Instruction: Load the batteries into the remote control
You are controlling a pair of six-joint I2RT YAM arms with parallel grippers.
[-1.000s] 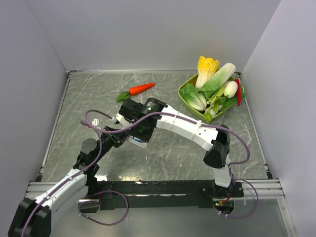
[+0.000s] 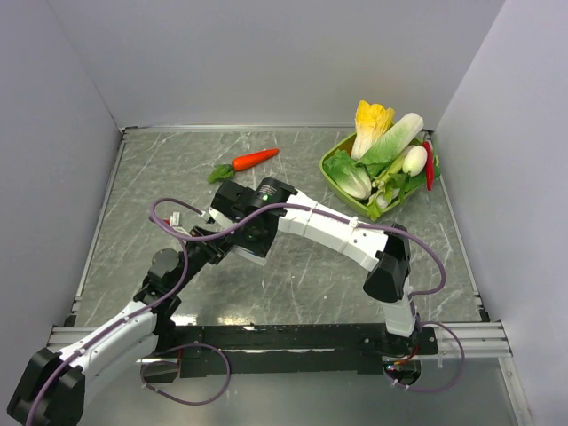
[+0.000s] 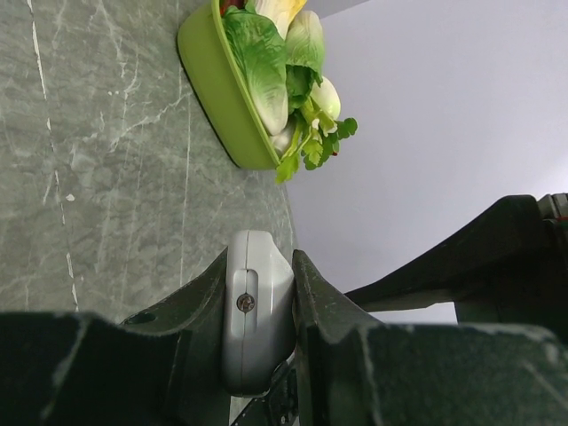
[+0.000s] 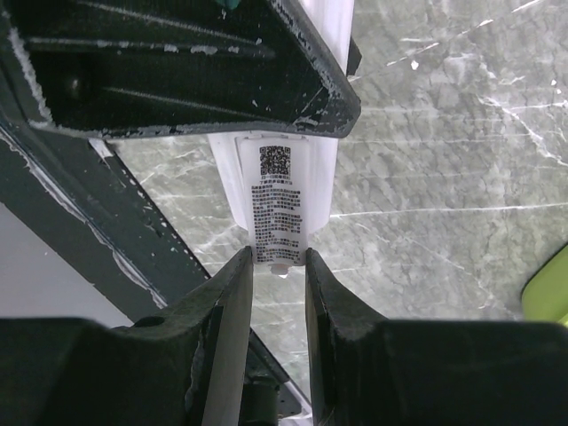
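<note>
The white remote control (image 4: 324, 191) shows its back in the right wrist view. A white battery cover (image 4: 277, 209) with dark print lies against it; no batteries show. In the left wrist view I see the remote end-on, with a small screw, and my left gripper is shut on it. A black finger (image 4: 195, 80) of that gripper crosses the remote above the cover. My right gripper has its fingertips on either side of the cover's lower end; whether they press on it, I cannot tell. From above, the arms hide most of the remote (image 2: 253, 256).
A green basket of vegetables (image 2: 330, 182) stands at the back right. The carrot (image 2: 255, 159) lies behind the grippers. Small red and white things (image 2: 175, 219) show partly beside the left arm. The grey table's right front area is free.
A blue patch seen on the remote one second ago from above now shows white. Both arms have shifted only slightly, the right gripper a little to the left.
</note>
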